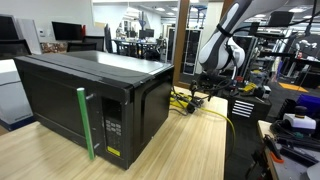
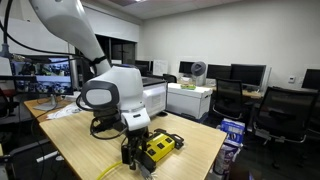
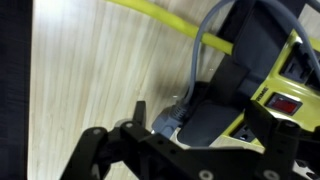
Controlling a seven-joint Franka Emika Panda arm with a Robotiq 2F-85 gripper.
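Note:
A yellow power strip with a red switch lies on the wooden table, partly beyond the right edge of the wrist view. Black plugs sit along it, and a grey cable runs down to a dark plug end. My gripper is open over that plug end, with its fingers on either side; whether they touch anything cannot be told. In exterior view 2 the gripper is low beside the yellow strip. In exterior view 1 the gripper is small, near the table's far end.
A large black microwave with a green strip on its front fills the left of exterior view 1. A yellow cord crosses the table near the strip. Bare table lies in front of the microwave's right side.

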